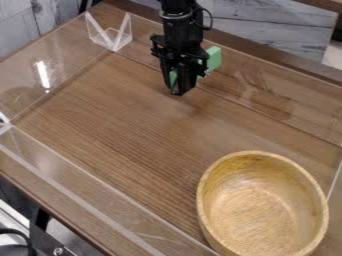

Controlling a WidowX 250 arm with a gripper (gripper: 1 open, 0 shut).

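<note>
My black gripper (pixel 175 70) is at the top centre of the view, low over the wooden table (pixel 120 150). A small green object (pixel 173 79) shows at its fingers, which appear closed on it, though the detail is small. Just behind and to the right is the other end of the same green object (pixel 214 58).
A large empty tan bowl (pixel 262 225) fills the lower right. A clear plastic piece (pixel 111 32) stands at the back left, near a marbled backdrop. The middle and left of the table are mostly bare.
</note>
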